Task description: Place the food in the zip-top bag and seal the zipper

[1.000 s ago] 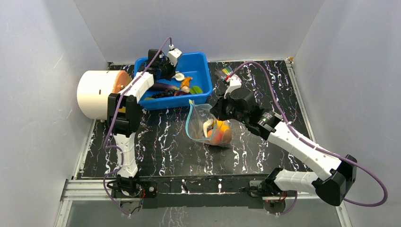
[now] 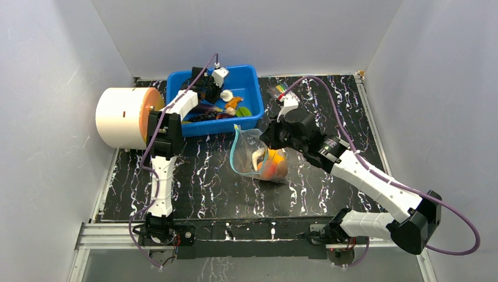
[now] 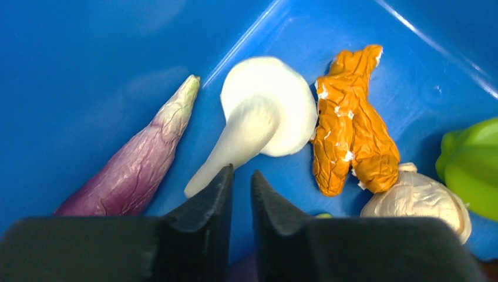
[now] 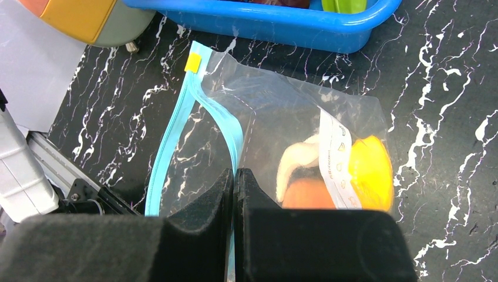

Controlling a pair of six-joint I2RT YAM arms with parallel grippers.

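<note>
In the top view a clear zip bag (image 2: 242, 154) with a light blue zipper stands open on the counter, an orange-red round food, a yellow one and a pale curved one inside. My right gripper is shut on the near zipper strip of the bag's mouth. Beyond, in the blue bin (image 2: 251, 88), my left gripper is partly open and empty between its fingers. A white mushroom-shaped piece (image 3: 288, 106) lies just past its fingertips, its stem end toward the left finger. Around it are a purple eggplant (image 3: 144, 158), a crinkled orange piece (image 3: 352, 120) and a garlic bulb (image 3: 420, 200).
A green pepper (image 3: 475, 167) sits at the bin's right side. The zipper's yellow slider (image 4: 192, 63) is at the bag's far end, close to the bin. A large white cylinder (image 2: 120, 117) stands left, beside my left arm. Counter in front of the bin is clear except for the zip bag of food.
My left gripper has shifted rightward over the white piece in the bin, covering more of its left side. The right arm and the bag look unmoved.
</note>
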